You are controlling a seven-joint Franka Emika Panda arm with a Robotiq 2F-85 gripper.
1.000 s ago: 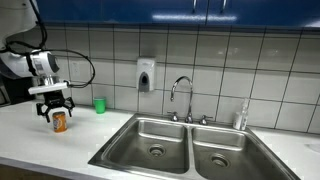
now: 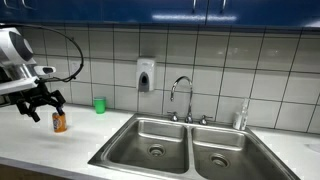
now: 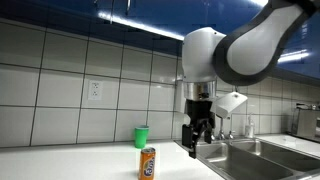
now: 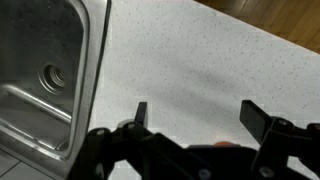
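Note:
An orange and dark can (image 3: 147, 164) stands upright on the white counter, and a green cup (image 3: 141, 137) stands farther back near the tiled wall. My gripper (image 3: 198, 146) hangs above the counter, to the right of the can in exterior view 2. In exterior view 1 it shows at the far left, near the can (image 2: 59, 122) and in front of it. The wrist view shows the gripper with its fingers wide apart and mostly bare counter between them. Part of the can peeks out below, between the fingers, mostly hidden by the gripper body.
A double steel sink (image 2: 190, 150) with a tap (image 2: 188, 95) fills the middle of the counter. Behind it stand a bottle (image 2: 241, 118) and a wall dispenser (image 2: 146, 75). Counter between can and sink is clear.
The arm has come forward towards the exterior view 1 camera, shifting left and growing larger in view. The gripper has moved off from over the can. Can and cup have stayed put.

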